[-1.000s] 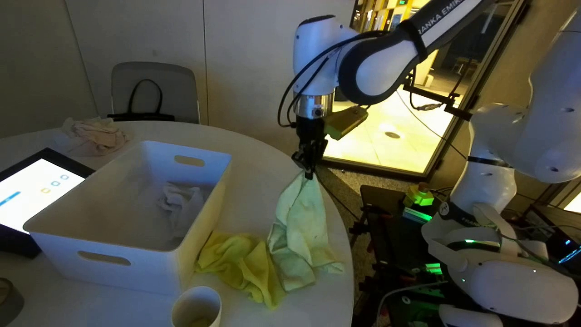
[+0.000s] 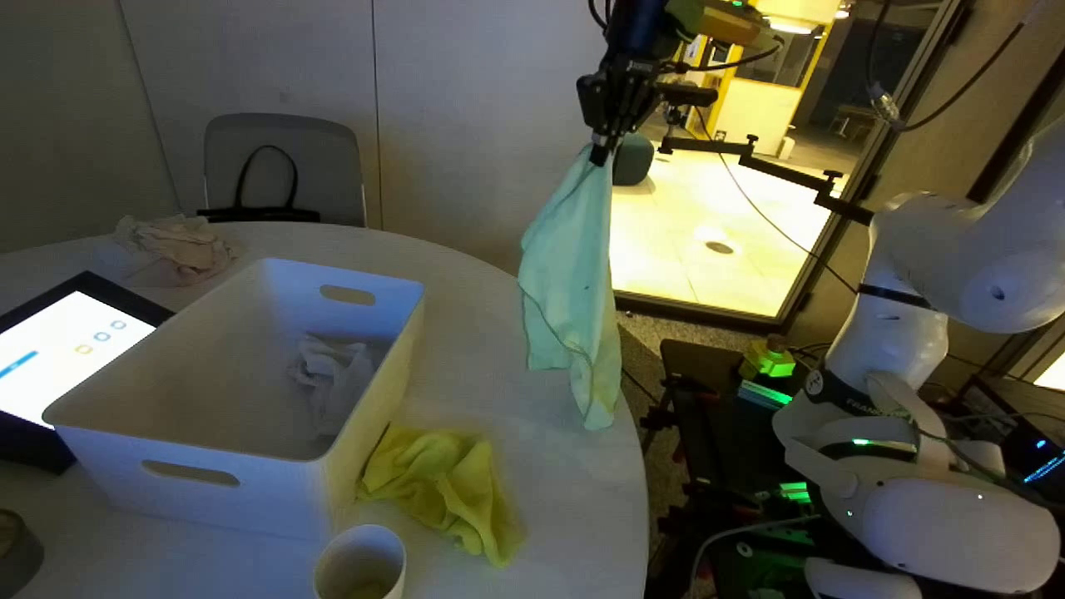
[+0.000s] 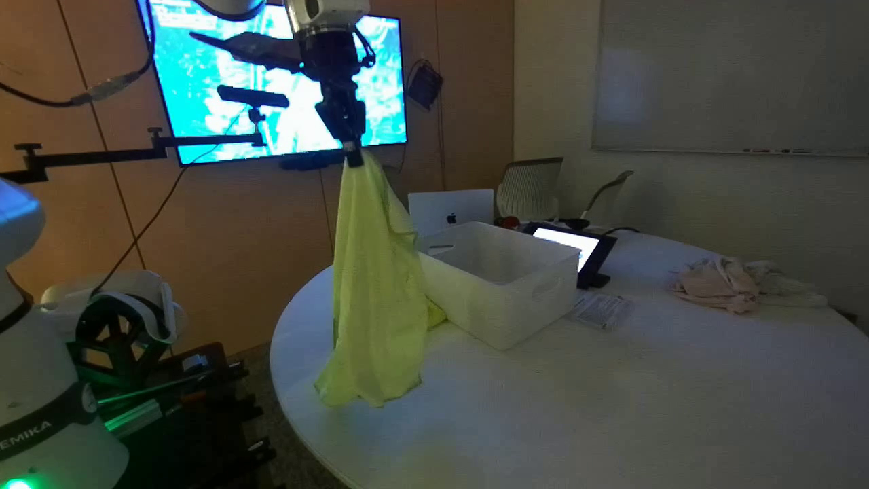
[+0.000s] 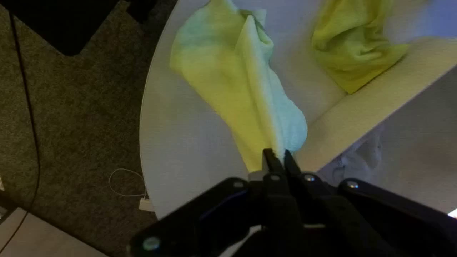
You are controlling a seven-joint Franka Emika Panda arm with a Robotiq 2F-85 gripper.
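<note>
A pale green-yellow cloth (image 2: 574, 279) hangs in the air at the table's right side, with my gripper (image 2: 601, 150) shut on its top end. In exterior view 2 the same cloth (image 3: 375, 285) drops in long folds below the gripper (image 3: 352, 155). From the wrist, the fingertips (image 4: 270, 160) pinch the cloth (image 4: 240, 81) as it trails down over the tabletop. A second, darker yellow cloth (image 2: 439, 484) lies crumpled against the white bin (image 2: 374, 419). Inside the bin rests a greyish-white cloth (image 2: 334, 379).
A white cup (image 2: 361, 564) stands near the bin's front corner. Beside the bin is a lit tablet (image 2: 70, 344), and pinkish cloths (image 2: 175, 249) lie at the far left. The round table's (image 2: 609, 509) right edge is close to the hanging cloth.
My gripper has risen well upward and slightly right, carrying the pale cloth. A second ago its lower part rested on the table; now it hangs higher. The darker yellow cloth stays put.
</note>
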